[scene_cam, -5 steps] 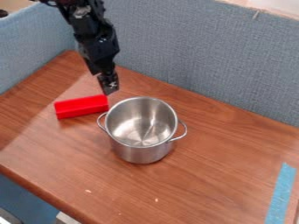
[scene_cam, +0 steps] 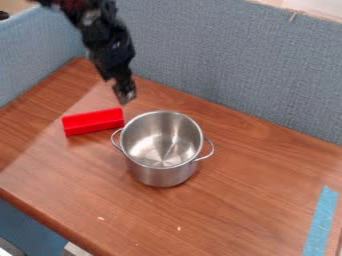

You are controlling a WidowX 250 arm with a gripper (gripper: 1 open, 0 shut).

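Observation:
My gripper (scene_cam: 124,91) hangs at the upper left of the camera view, blurred and dark, above and behind a red block (scene_cam: 92,121); whether it is open or shut is unclear. The red block lies on the wooden table at the left of a steel pot (scene_cam: 160,161) with two side handles. The pot stands upright and looks empty inside.
Blue-grey padded walls (scene_cam: 241,70) border the table (scene_cam: 241,200) at the back and left. A light blue strip (scene_cam: 321,220) lies at the right edge. The front and right of the table are clear.
The arm has shifted slightly and is blurred now. The block and pot have not moved.

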